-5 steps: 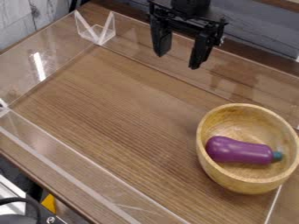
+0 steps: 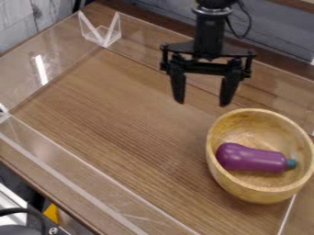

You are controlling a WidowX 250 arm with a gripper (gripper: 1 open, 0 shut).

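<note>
My black gripper [image 2: 204, 87] hangs over the upper middle of the wooden table, open, with its two fingers spread wide and nothing between them. To its lower right, a yellow bowl [image 2: 252, 126] holds a purple toy eggplant [image 2: 252, 158], which lies across the bowl's front part.
The wooden table [image 2: 105, 128] is bare across its middle and left. A clear plastic V-shaped piece [image 2: 101, 29] stands at the back left. Edges of the table run along the back and left.
My gripper has come forward and down from the back of the table and has turned slightly. The bowl and eggplant have not moved.
</note>
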